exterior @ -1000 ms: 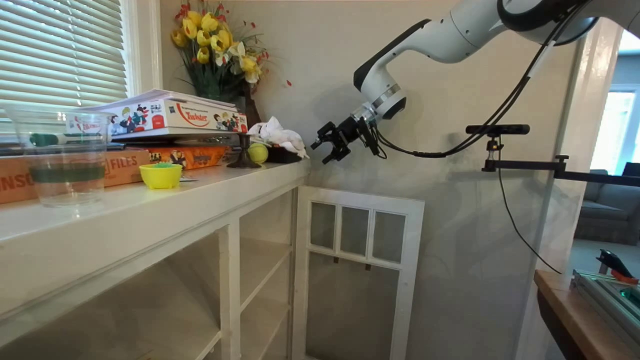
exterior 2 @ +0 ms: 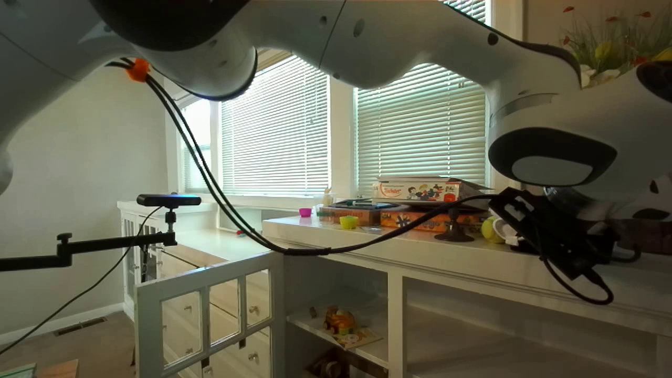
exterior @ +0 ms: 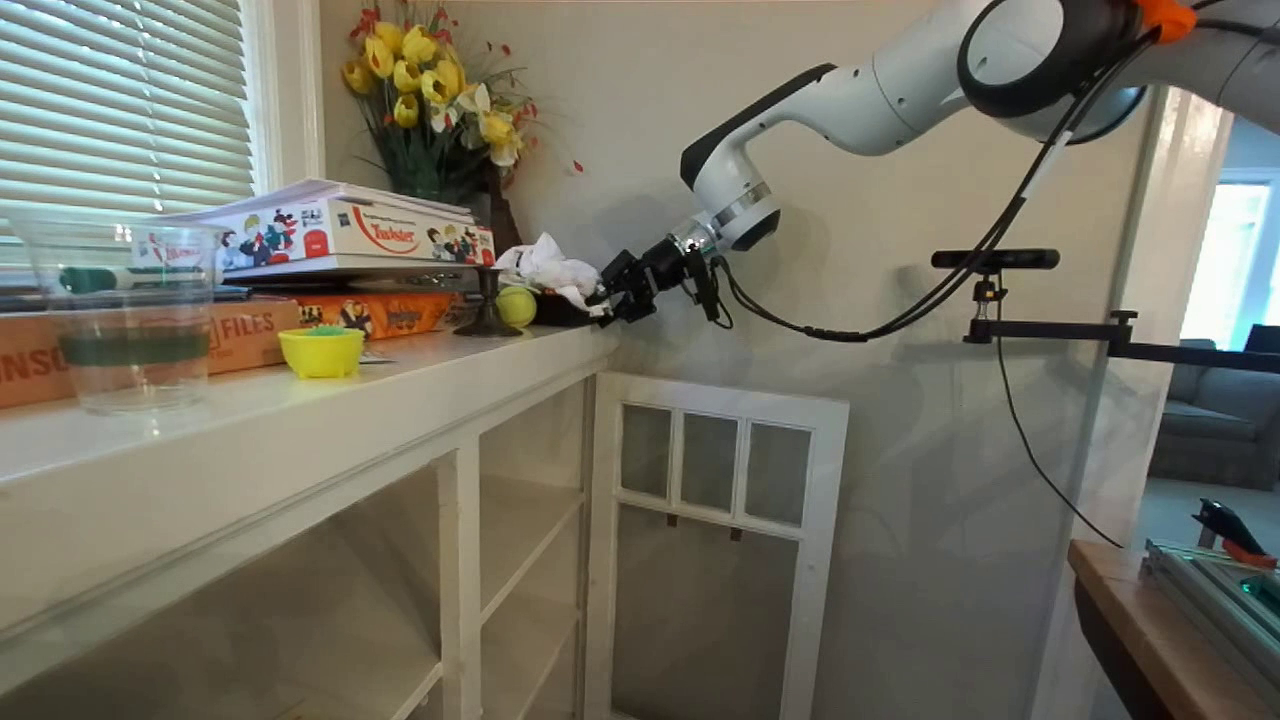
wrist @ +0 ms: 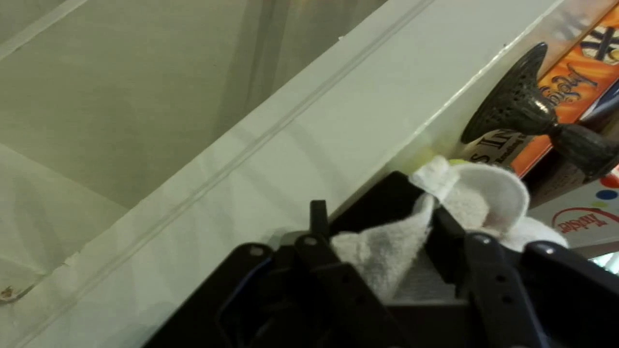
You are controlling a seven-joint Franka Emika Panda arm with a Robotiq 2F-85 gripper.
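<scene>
A bunched white cloth [exterior: 549, 269] lies at the far end of the white counter, on top of a dark item [wrist: 380, 203]. In the first exterior view my gripper [exterior: 608, 296] has reached the cloth's right side. The wrist view shows the gripper open, one finger on each side of part of the cloth [wrist: 386, 255]. A gap stays visible between the fingers, and whether the pads touch the fabric is unclear. In the second exterior view, the fingertips are hidden by the dark gripper body [exterior 2: 554, 233].
Beside the cloth sit a tennis ball [exterior: 516, 307] and a dark metal stand [exterior: 487, 310]. Stacked game boxes [exterior: 384, 234], a yellow cup [exterior: 321, 352] and a clear plastic cup [exterior: 132, 324] stand farther along. An open cabinet door [exterior: 828, 504] hangs below the counter's end.
From a spot right of the counter's end and clear of the cloth, my gripper has moved left to it. The cloth looks much the same in place.
</scene>
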